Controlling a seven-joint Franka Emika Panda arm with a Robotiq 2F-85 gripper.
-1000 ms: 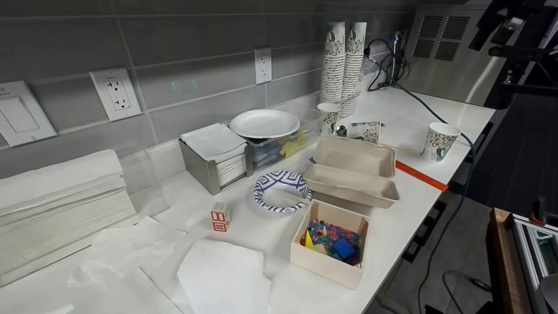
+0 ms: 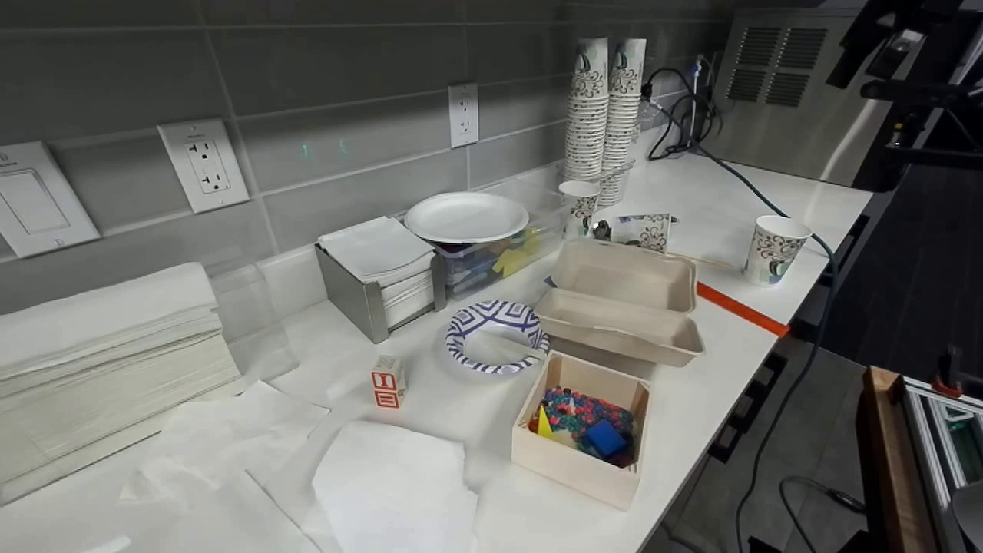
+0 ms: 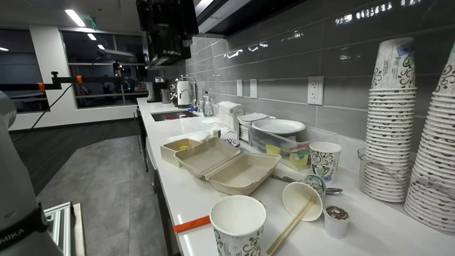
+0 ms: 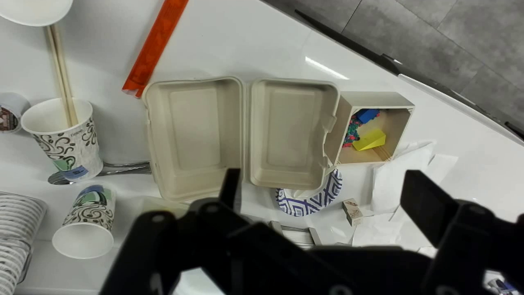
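Observation:
My gripper is open in the wrist view, its two dark fingers wide apart with nothing held between them. Below it on the counter lies an unfolded beige takeout box (image 4: 196, 130), both halves empty. Beside the box stands a wooden box (image 2: 573, 465) holding small coloured beads, a blue block (image 2: 606, 438) and a yellow block (image 4: 369, 140). A bowl with a blue pattern (image 2: 479, 318) sits against the takeout box, a pale utensil in it. Two stacked letter blocks (image 2: 388, 382) stand on the counter to the left of the bowl in exterior view 1.
Tall cup stacks (image 3: 390, 128) and a clear bin (image 3: 273, 143) topped by white plates line the wall. A tipped cup (image 3: 305, 198) with chopsticks, an upright cup (image 3: 239, 222) and an orange strip (image 3: 192, 224) lie nearer. Papers (image 2: 396, 488) cover the counter's near end.

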